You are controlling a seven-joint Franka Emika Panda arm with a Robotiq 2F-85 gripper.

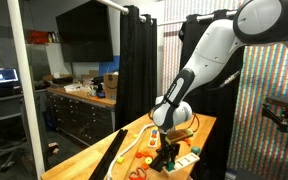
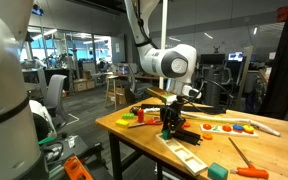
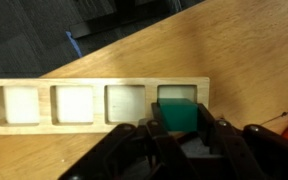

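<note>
In the wrist view a pale wooden tray with a row of square compartments lies across the middle. A green block is between the fingers of my gripper, which is shut on it. It is over the rightmost compartment and covers much of it; whether it touches the bottom cannot be told. The other compartments are empty. Exterior view 2 shows my gripper low at the far end of the tray. From exterior view 1, the arm partly hides the tray.
Another green block lies beside the tray, near a hammer-like tool with an orange handle. Coloured pieces on a board and a pale hose sit farther back. The table edge runs close to the tray.
</note>
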